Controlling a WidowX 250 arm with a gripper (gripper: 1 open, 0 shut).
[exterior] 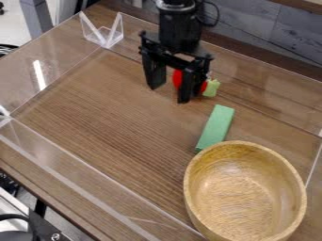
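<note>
My black gripper (174,73) reaches in from the top centre of the camera view and is open, its right finger in front of a red round object (185,78) that is mostly hidden behind it. A small pale green piece (212,88) shows just right of the red object. A green oblong block (216,128) lies to the lower right, apart from the gripper. A large yellow bowl (244,194) fills the bottom right.
A small clear wire or plastic rack (104,31) stands at the upper left. The left and centre of the wooden table (101,122) are clear. A dark cable lies at the lower left edge.
</note>
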